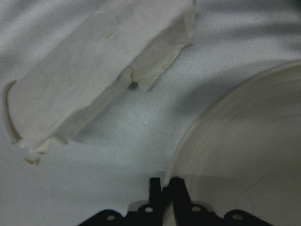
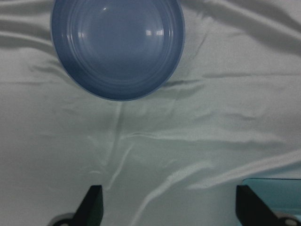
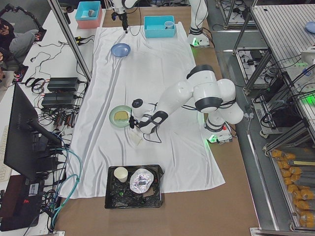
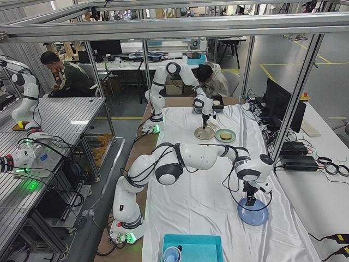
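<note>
A beige plate [image 4: 199,133] lies beside a green plate [image 4: 225,139] holding a yellow item. In the left wrist view my left gripper is at the rim of the pale plate [image 1: 244,136], fingertips close together; whether it grips the rim is unclear. A crumpled white paper piece [image 1: 80,70] lies beside that plate. My right gripper is open with nothing between its fingers, high above the cloth near the blue plate [image 2: 117,42], which is empty.
A cyan bin [image 4: 192,240] with a cup [image 4: 171,254] stands at the right arm's end of the cloth. A black tray [image 3: 118,196] with a cup and foil dish is at the other end. The cloth's middle holds the beige and green plates.
</note>
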